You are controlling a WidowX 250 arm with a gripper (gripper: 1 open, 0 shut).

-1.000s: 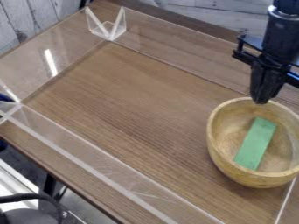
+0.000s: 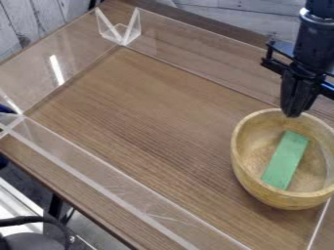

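Observation:
My gripper (image 2: 291,107) reaches down from the upper right, shut, with nothing showing between its fingers. Its tip hangs at the back rim of a tan bowl (image 2: 247,153), just above it in the picture. A green rectangular object (image 2: 284,160) lies inside the bowl, toward its middle.
The wooden table (image 2: 131,117) is clear across its middle and left. A clear plastic V-shaped piece (image 2: 119,26) sits at the far upper left. Black cables and hardware (image 2: 33,234) are at the lower left, beyond the table edge.
My gripper has shifted very slightly; the bowl and the green object look essentially the same.

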